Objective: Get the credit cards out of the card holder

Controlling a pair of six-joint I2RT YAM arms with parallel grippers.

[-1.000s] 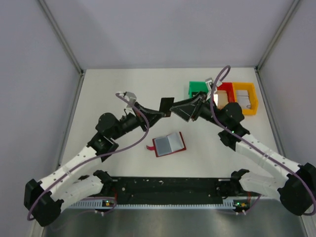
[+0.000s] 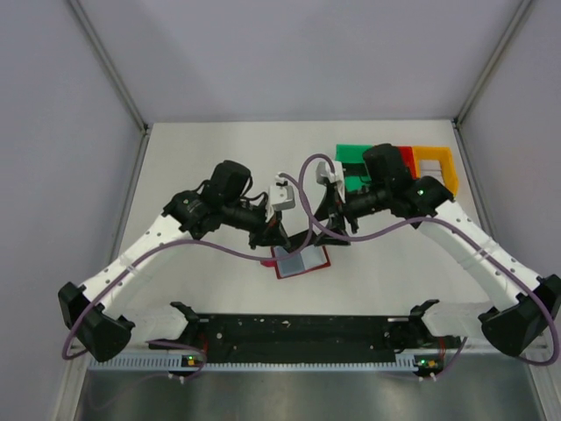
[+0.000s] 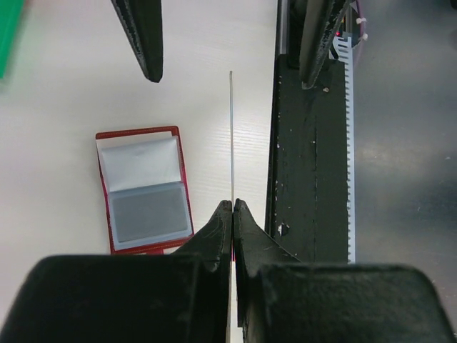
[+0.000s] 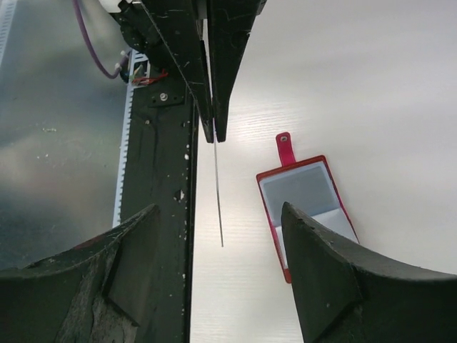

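The open card holder (image 3: pixel 146 207), red-edged with a grey pocket and a white one, lies on the table below both grippers; its red strap (image 4: pixel 284 148) sticks out at one end. My left gripper is shut on a thin card seen edge-on, a fine line in both wrist views and a dark piece between the grippers in the top view. My right gripper stands open just beside it, its fingers apart on either side of that line, apparently not touching it.
Green, red and yellow bins (image 2: pixel 443 162) stand at the back right, partly behind the right arm. The white table (image 2: pixel 193 140) is otherwise clear at left and back. Its dark front edge (image 3: pixel 307 157) is close to the holder.
Both grippers have moved toward the front, over the card holder, with the dark card moving along in the left one. The right arm has changed its angle.
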